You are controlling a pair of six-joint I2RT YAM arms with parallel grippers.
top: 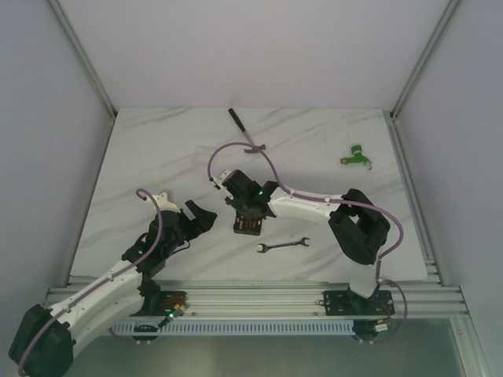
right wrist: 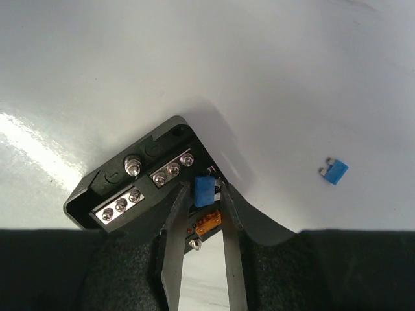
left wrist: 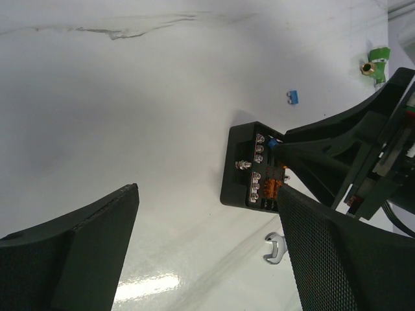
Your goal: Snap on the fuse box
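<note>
The black fuse box (right wrist: 155, 149) lies on the white marble table, with screw terminals, an orange part (right wrist: 209, 221) and a blue block (right wrist: 204, 190) in it. My right gripper is right over the box, fingertips at the blue block, partly parted; whether they grip it I cannot tell. A second small blue piece (right wrist: 334, 170) lies loose on the table beside the box. My left gripper stands open left of the box, nothing between its fingers.
A wrench (top: 283, 244) lies in front of the box. A hammer (top: 245, 129) lies behind it, and a green valve (top: 356, 156) at the back right. The table's left part is mostly clear.
</note>
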